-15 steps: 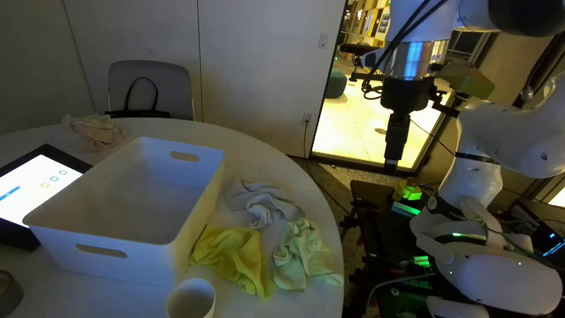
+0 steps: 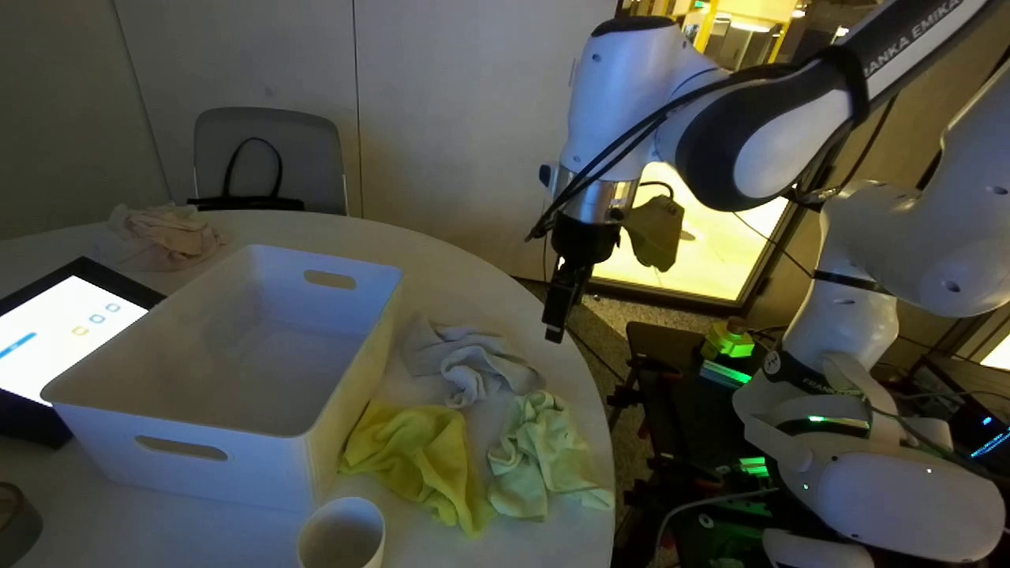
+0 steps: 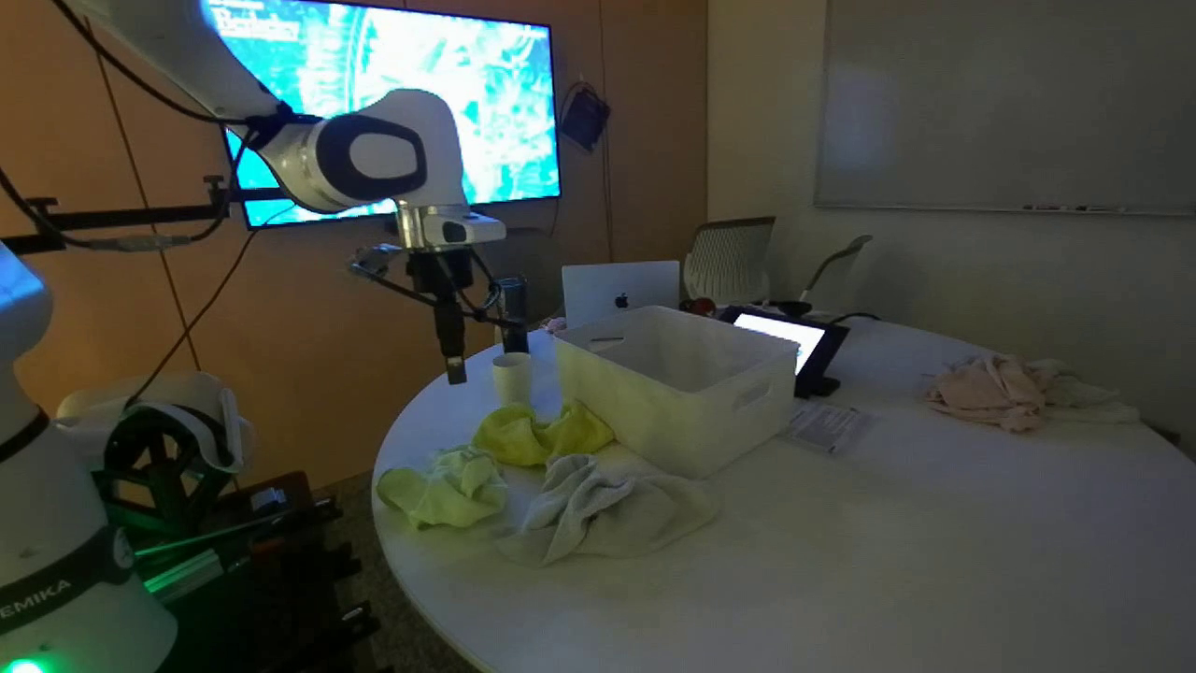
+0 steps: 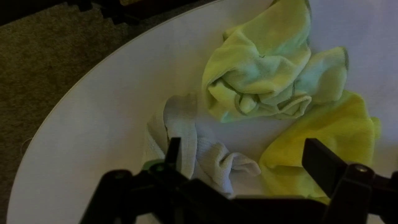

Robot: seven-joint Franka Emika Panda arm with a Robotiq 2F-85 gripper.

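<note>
Three crumpled cloths lie on the white round table: a grey one [image 2: 473,358], a bright yellow one [image 2: 421,457] and a pale green one [image 2: 544,454]. Beside them stands a white rectangular bin [image 2: 227,345], its visible inside empty. My gripper [image 2: 556,326] hangs above the table near its edge, pointing down and clear of every cloth. In the wrist view its fingers [image 4: 322,164] are wide apart and nothing is held. Below them show the grey cloth [image 4: 220,160], partly covered by the left finger, the yellow cloth [image 4: 324,130] and the green cloth [image 4: 268,71].
A white cup [image 2: 342,535] stands by the bin's near corner. Across the bin are a lit tablet [image 2: 66,331] and a pinkish cloth [image 2: 170,235]. A laptop [image 3: 619,292] sits behind the bin. Bare tabletop [image 3: 897,538] spreads widely in the second exterior view.
From beyond the table's edge, my arm has swung left and lower, bringing the gripper near the cloths. The cloths, bin and cup have stayed in place.
</note>
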